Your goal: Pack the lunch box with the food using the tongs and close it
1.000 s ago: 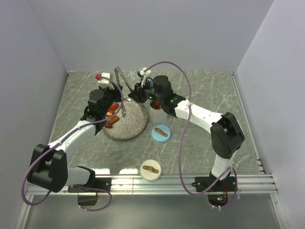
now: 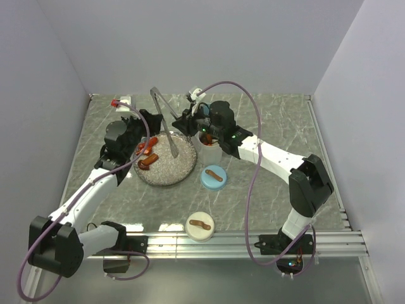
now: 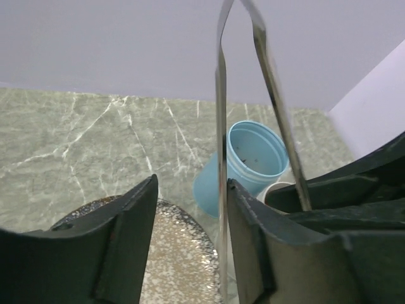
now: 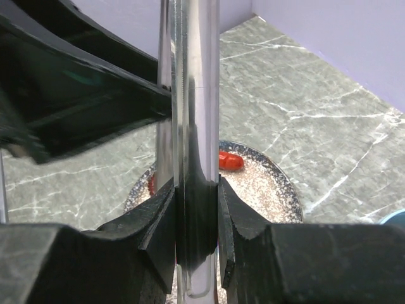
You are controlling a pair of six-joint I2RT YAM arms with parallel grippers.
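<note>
Metal tongs (image 2: 166, 126) stand above the plate (image 2: 168, 171), bend up. My right gripper is shut on one arm of them. Just beside the other tong arm (image 3: 221, 139), my left gripper is part open, with nothing held between its fingers. Red food pieces (image 2: 152, 142) and a brown piece (image 2: 150, 159) lie on the plate's left side. The white container (image 2: 211, 154), right of the plate, has reddish-brown food in it. A blue container (image 3: 209, 183) behind it is mostly hidden from the top view.
A blue lid (image 2: 213, 182) with a brown handle lies in front of the white container. Near the table's front edge lies a white lid (image 2: 200, 234), also brown-handled. The table's right side and front left are clear.
My left gripper has opened and moved left, away from the tongs. The tong arm it was at has swung right, over the plate. My right arm has shifted slightly right, still holding the tongs.
</note>
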